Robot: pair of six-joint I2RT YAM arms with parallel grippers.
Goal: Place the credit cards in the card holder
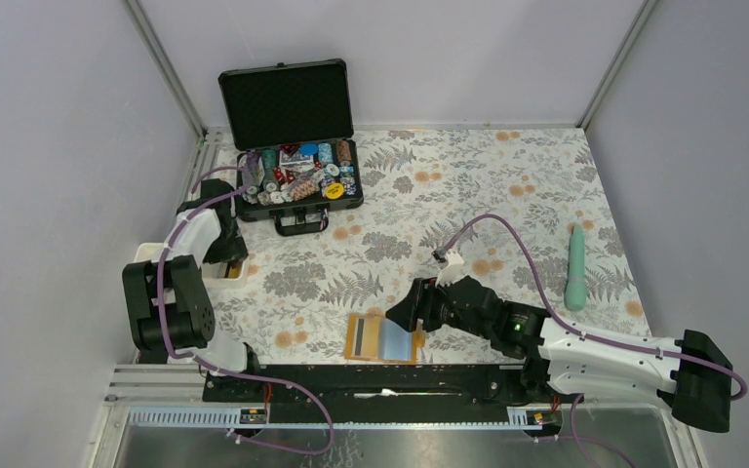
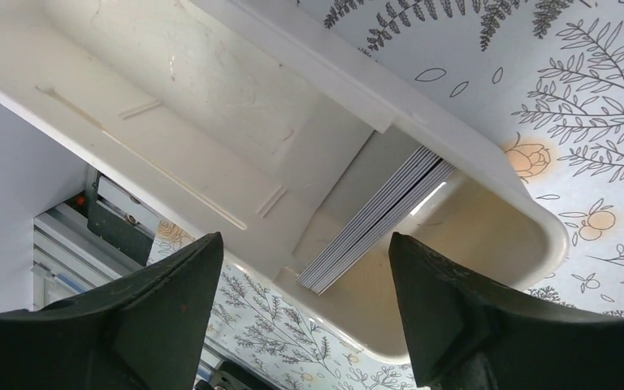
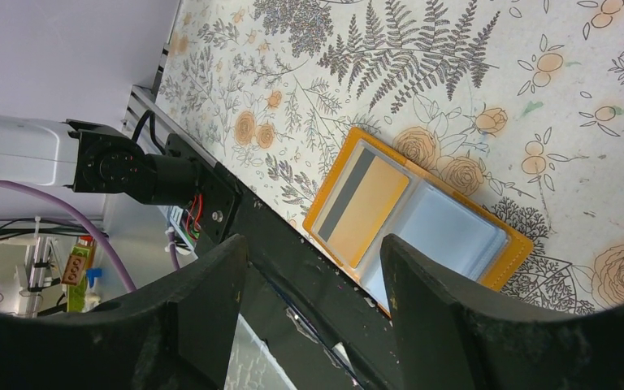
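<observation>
Several thin cards [image 2: 374, 223] stand on edge, packed together across the white bin [image 2: 491, 175]. My left gripper is over this bin with its fingers apart, nothing between them. The tan card holder [image 3: 517, 252] lies open and flat near the table's front edge. A yellow card with a dark stripe [image 3: 366, 203] sits in one half; the other half has a clear pale-blue pocket [image 3: 443, 227]. Above the holder, my right gripper is open and empty.
A black open case [image 1: 283, 109] full of chips and dice stands right beside the left arm and bin. A green cylinder [image 1: 576, 268] lies at the far right. The table's middle [image 1: 468, 195] is clear.
</observation>
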